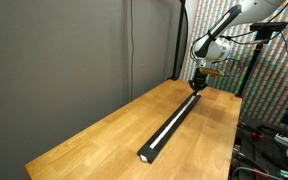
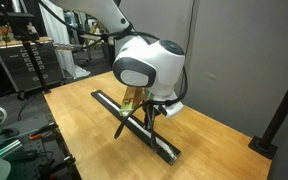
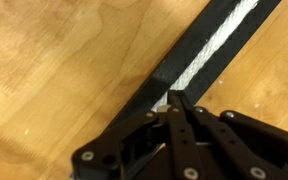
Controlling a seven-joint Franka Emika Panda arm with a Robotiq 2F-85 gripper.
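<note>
A long black strip [image 1: 171, 127] with a white band along its middle lies on the wooden table. In the wrist view the black strip [image 3: 189, 65] runs diagonally, from upper right to lower left, passing under my gripper. The fingers are shut, with nothing visible between them, and their tips overlap the white band [image 3: 206, 57]. Exterior view 1 has my gripper [image 1: 196, 89] over the strip's far end. From the other side, my gripper [image 2: 149, 124] is above the near part of the strip [image 2: 162, 147]; any contact cannot be made out.
Bare wooden table [image 1: 104, 135] spreads on both sides of the strip. A grey partition [image 1: 74, 70] stands along one side of the table. Dark equipment [image 1: 279, 145] sits at the near right edge. Nothing else lies on the tabletop near the strip.
</note>
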